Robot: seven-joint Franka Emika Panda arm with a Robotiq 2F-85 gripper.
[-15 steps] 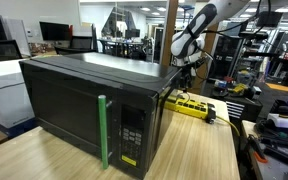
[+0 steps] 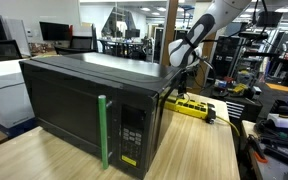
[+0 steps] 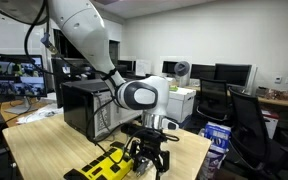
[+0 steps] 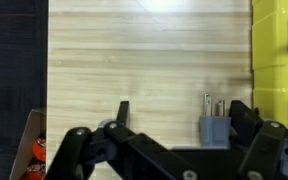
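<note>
In the wrist view my gripper is open over the light wooden table, its two dark fingers wide apart. A small grey-blue electrical plug (image 4: 214,132) with thin metal prongs lies between them, close to the right finger. The gripper hides its lower end. Along the right edge runs a yellow item with black parts (image 4: 274,65), beside the right finger. It also shows as a yellow and black item (image 3: 102,165) next to the arm in exterior view 2.
A large black microwave (image 2: 79,105) stands on the table, its near end toward exterior view 1. A box with orange items (image 4: 34,160) sits at the lower left of the wrist view. Bare wood (image 4: 134,55) fills the middle there. Office chairs (image 3: 254,115) stand beyond the table.
In exterior view 1 the arm has shifted only slightly near the far end of the table. The microwave and the yellow item have not moved.
</note>
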